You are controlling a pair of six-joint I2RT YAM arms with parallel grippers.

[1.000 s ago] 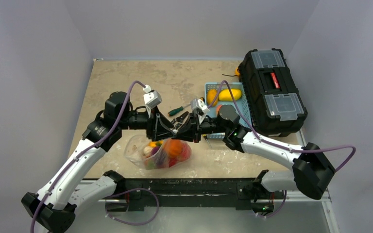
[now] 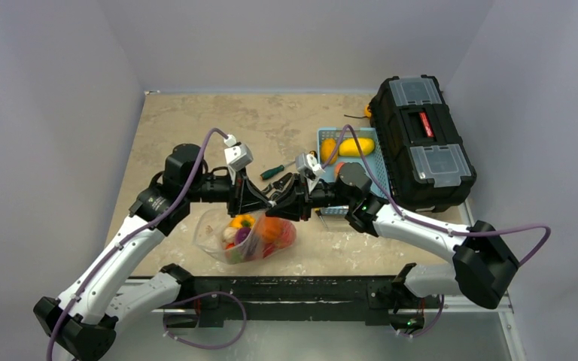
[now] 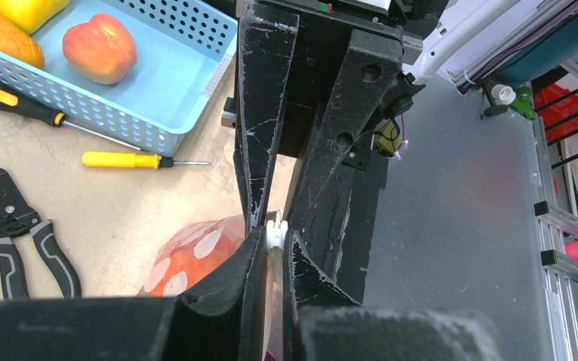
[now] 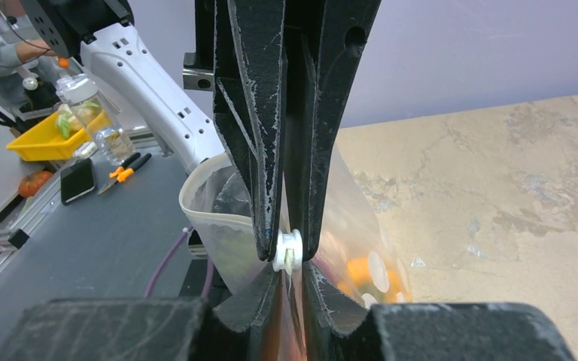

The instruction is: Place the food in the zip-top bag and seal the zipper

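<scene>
The clear zip top bag (image 2: 214, 244) stands near the table's front edge. Inside it are a yellow-orange pepper (image 2: 242, 221), a purple item (image 2: 241, 235), an orange item (image 2: 271, 229) and red items. My left gripper is shut on the white zipper slider (image 3: 276, 235) at the bag's top edge. Right beside it, my right gripper is parted slightly, its fingers (image 4: 256, 301) on either side of the bag's top edge below the slider. At the left end, the bag's mouth (image 4: 211, 214) gapes. The arms partly hide the zipper in the top view.
A blue basket (image 2: 380, 169) holding yellow produce and a peach (image 3: 99, 48) is behind the right arm. Beyond stands a black toolbox (image 2: 425, 143). Wire strippers (image 3: 26, 233) and screwdrivers lie behind the bag. The back left of the table is clear.
My left gripper's fingers have come together around the slider, having been spread apart earlier. The left arm shifted slightly; the right arm and bag have hardly moved.
</scene>
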